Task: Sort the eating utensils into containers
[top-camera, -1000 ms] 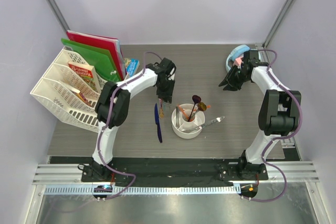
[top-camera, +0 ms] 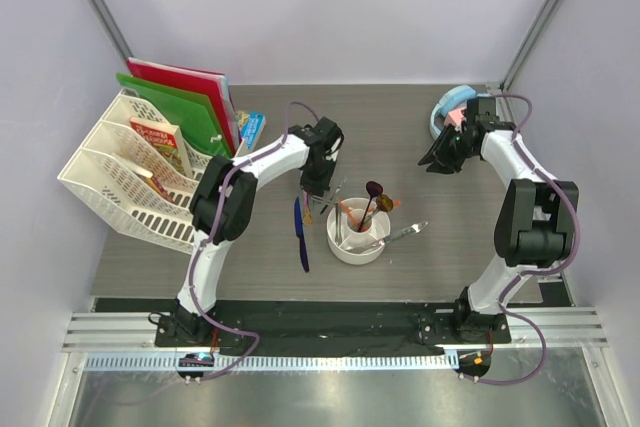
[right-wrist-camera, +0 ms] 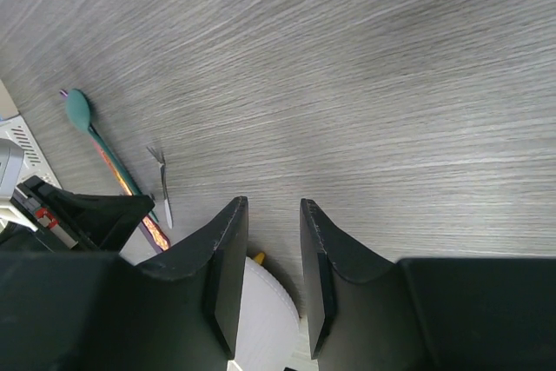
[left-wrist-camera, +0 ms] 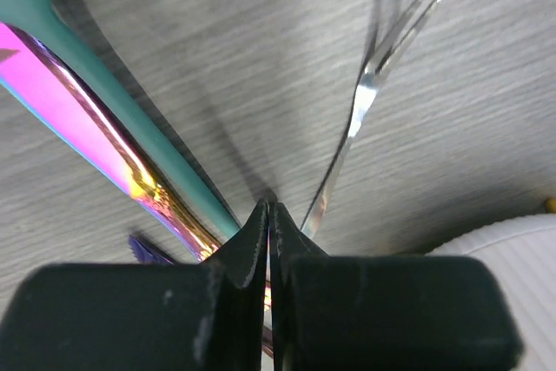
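My left gripper (top-camera: 316, 187) is shut and low over loose utensils left of the white bowl. In the left wrist view a silver fork (left-wrist-camera: 369, 84) lies right of its fingertips; a teal spoon (left-wrist-camera: 130, 115) and an iridescent utensil (left-wrist-camera: 87, 128) lie to the left, partly hidden by the fingers; nothing clearly shows between them. A dark blue knife (top-camera: 301, 232) lies nearby. The white bowl (top-camera: 355, 257) holds a cup with ladles and other utensils. My right gripper (top-camera: 440, 155) hangs open over bare table, empty.
A white rack (top-camera: 120, 197) with books and folders fills the left. A blue and white container (top-camera: 450, 102) with a pink item stands at the back right, behind the right arm. The back middle and right of the table are otherwise clear.
The left arm has shifted slightly, its gripper still low by the utensils. The right arm has barely moved.
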